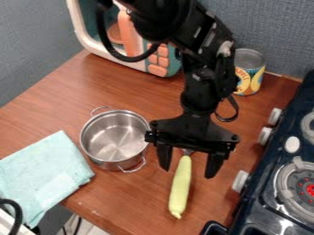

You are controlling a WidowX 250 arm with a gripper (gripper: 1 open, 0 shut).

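My black gripper (188, 161) hangs above the wooden table, its two fingers spread open on either side of the upper end of a pale yellow-green elongated object (179, 191), which looks like corn or a similar vegetable and lies lengthwise toward the front. A steel pot (113, 139) with two handles stands just left of the gripper. Whether the fingers touch the vegetable cannot be told.
A light blue cloth (37, 173) lies at the lower left. A stove (285, 184) fills the right side. A can (247, 72) and a toy-like appliance (153, 60) stand at the back. Bare table lies at the upper left.
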